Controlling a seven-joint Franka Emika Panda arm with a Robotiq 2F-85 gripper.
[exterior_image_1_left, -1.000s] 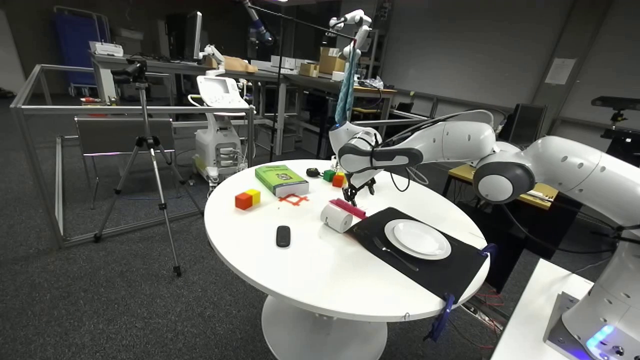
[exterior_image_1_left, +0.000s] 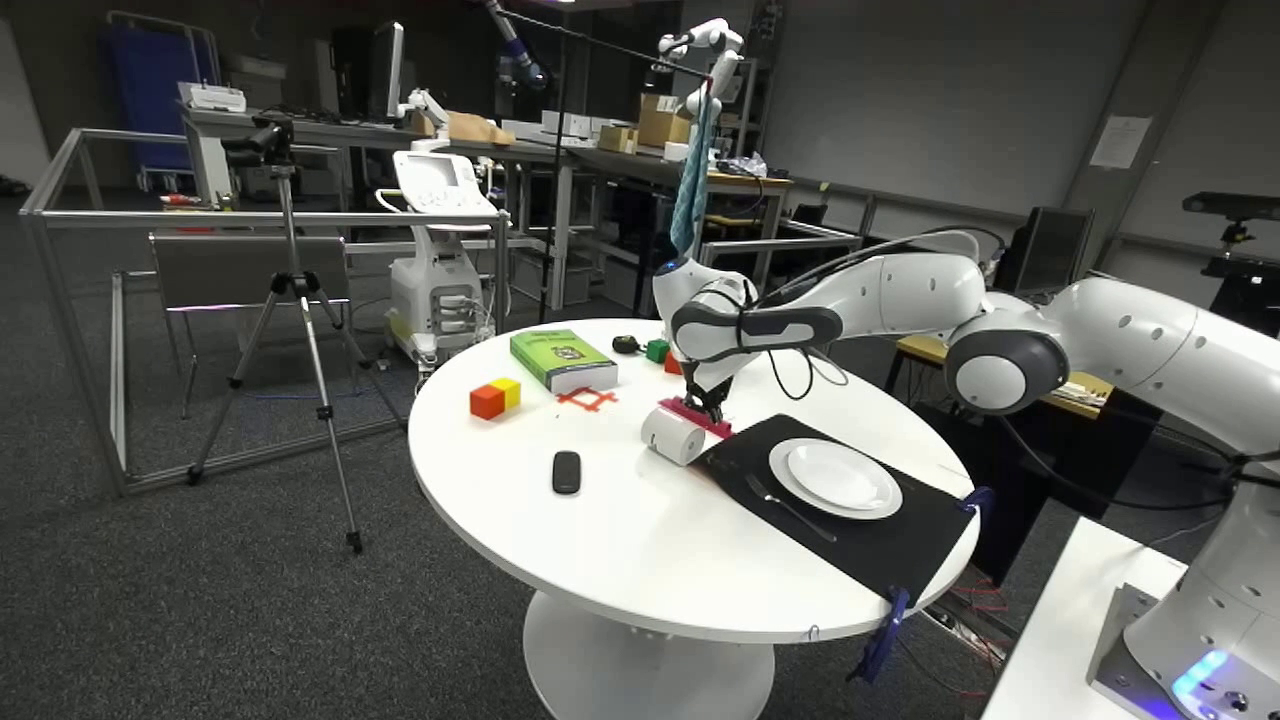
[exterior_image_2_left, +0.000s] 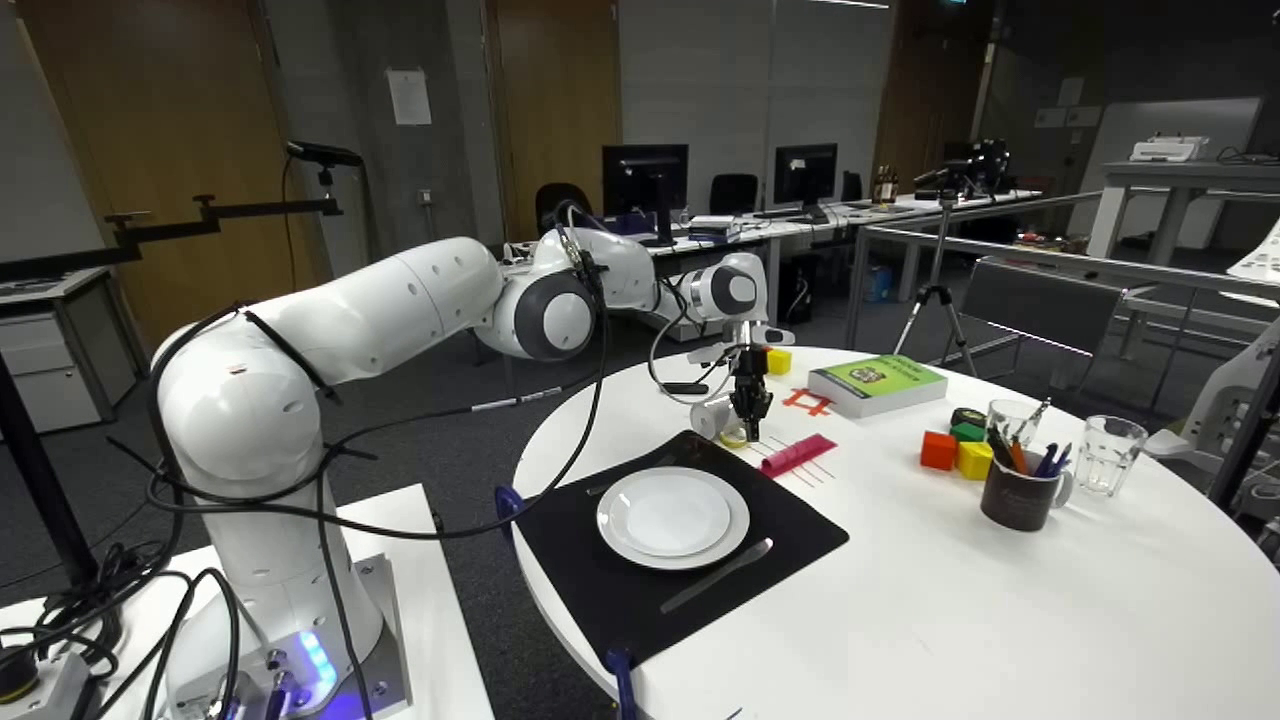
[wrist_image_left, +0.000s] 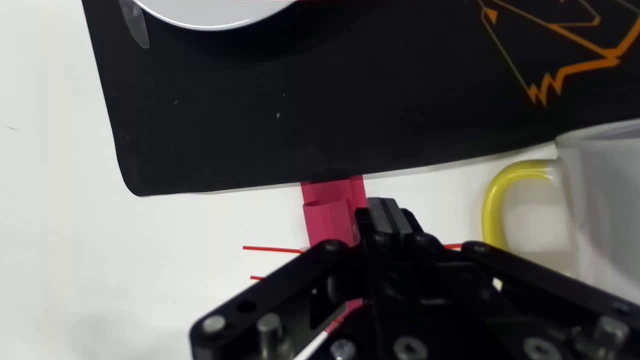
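Observation:
A magenta folded or rolled strip (exterior_image_2_left: 798, 455) lies on the white table beside the black placemat (exterior_image_2_left: 768, 540). In the wrist view, part of the strip (wrist_image_left: 330, 219) shows just left of my fingertips, and the rest is hidden under the gripper. My gripper is shut, its fingers pressed side by side, with nothing visible between them. It points down close to the table, as the second exterior view also shows (exterior_image_2_left: 752, 430). A white mug (exterior_image_1_left: 672, 436) with a yellow handle (wrist_image_left: 495, 207) lies on its side close by the gripper.
White plates (exterior_image_1_left: 836, 476) sit on the placemat, with a fork (exterior_image_1_left: 788, 506) and a knife (exterior_image_2_left: 716, 576) beside them. A green book (exterior_image_1_left: 561, 361), coloured blocks (exterior_image_2_left: 939, 450), a pen mug (exterior_image_2_left: 1020, 492) and glasses (exterior_image_2_left: 1110, 454) stand elsewhere. The table's front right in the second exterior view is clear.
My gripper has come down to the magenta strip and gone from open to shut. The strip and the white mug lie about where they were.

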